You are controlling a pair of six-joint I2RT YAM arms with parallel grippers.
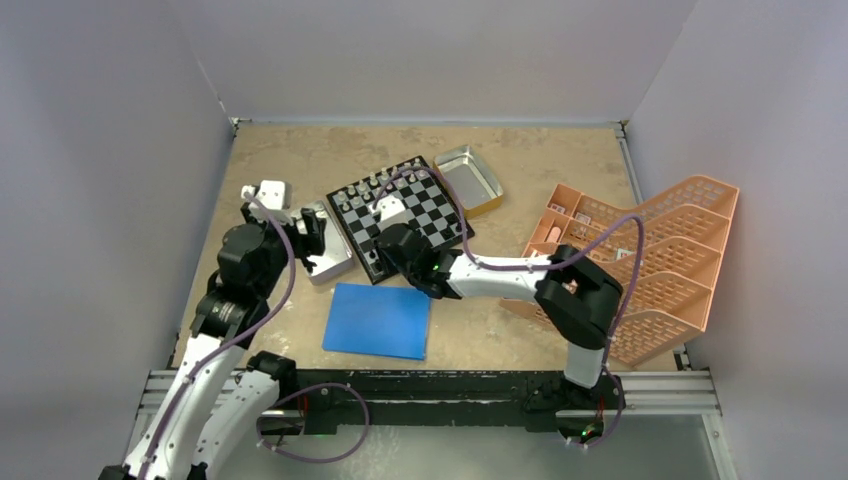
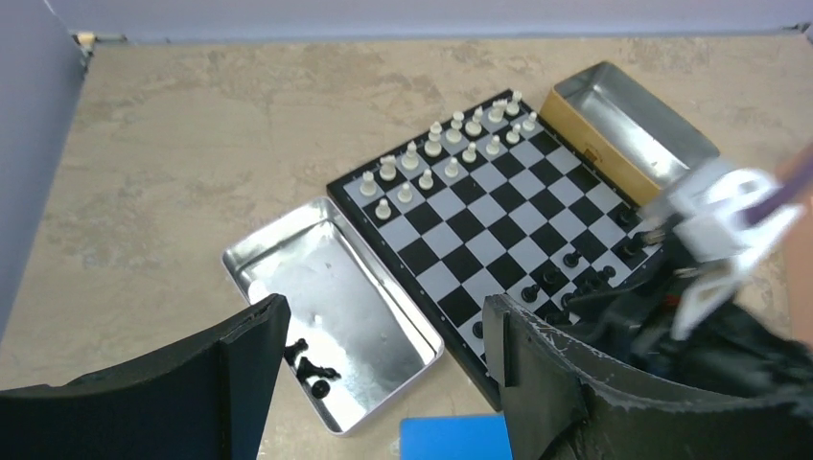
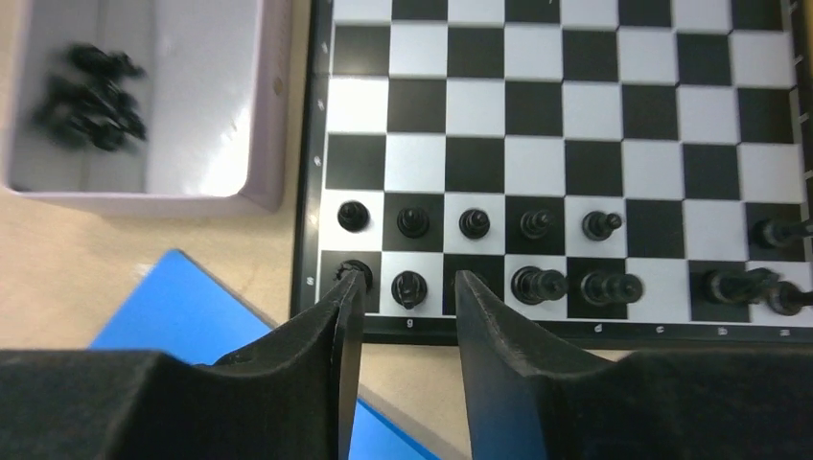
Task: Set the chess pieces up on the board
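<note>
The checkered board [image 2: 508, 216] carries white pieces [image 2: 427, 177] along its far side and black pieces [image 3: 539, 285] on its near rows. A silver tray [image 2: 336, 287] left of the board holds several black pieces [image 2: 319, 387]. My left gripper is raised left of that tray, its fingers apart with nothing visible between them. My right gripper is over the board's near black rows, its fingers apart; a black piece shows beyond the gap, and none is seen held.
A blue mat [image 1: 374, 320] lies in front of the board. An empty gold-sided tray [image 1: 467, 180] stands at back right, an orange rack [image 1: 655, 270] at right. Grey walls bound the table, whose back left is clear.
</note>
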